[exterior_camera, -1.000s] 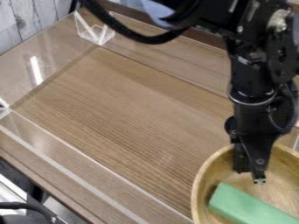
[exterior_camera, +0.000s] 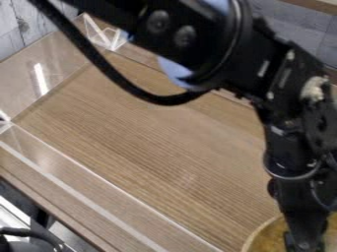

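The black arm hangs down the right side of the camera view, with my gripper low inside a round tan container at the bottom right corner. Only part of the container's rim and inside shows. The gripper's fingers are dark and cut off by the frame edge, so their opening is unclear. No green object is visible in the container now.
The wooden table is clear across the middle and left. Clear tape or plastic lines its left and front edges. A dark cable lies at the bottom left corner, off the table's edge.
The arm and gripper have moved to the front and right along with the container. The green block seen in the container earlier is now hidden or out of frame, and less of the container shows.
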